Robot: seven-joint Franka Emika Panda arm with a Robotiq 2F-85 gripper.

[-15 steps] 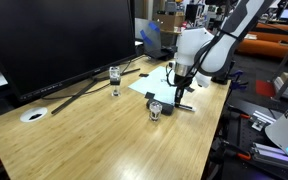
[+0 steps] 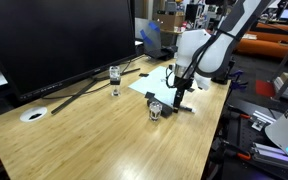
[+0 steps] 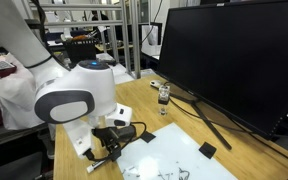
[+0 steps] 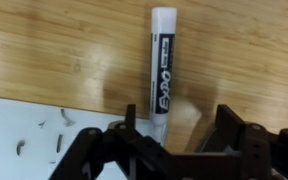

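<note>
A white EXPO marker with a black label [image 4: 162, 75] lies on the wood table, its lower end reaching the edge of a white sheet [image 4: 44, 135]. In the wrist view my gripper is open around that lower end. The left finger is close to the marker, and a wider gap shows on the right. No contact is visible. In exterior view 1 the gripper [image 2: 178, 104] is low over the table beneath the white arm, and most of the marker is hard to make out there.
Dark items lie by the gripper. A clear cup [image 2: 155, 111] stands just left of it, and a bottle [image 2: 114, 80] is farther back near the large monitor [image 2: 64, 45]. The table's left half [image 2: 64, 145] is free.
The arm has come down a little toward the table, and the gripper now covers more of the marker in exterior view 1. The cup and bottle have not moved.
</note>
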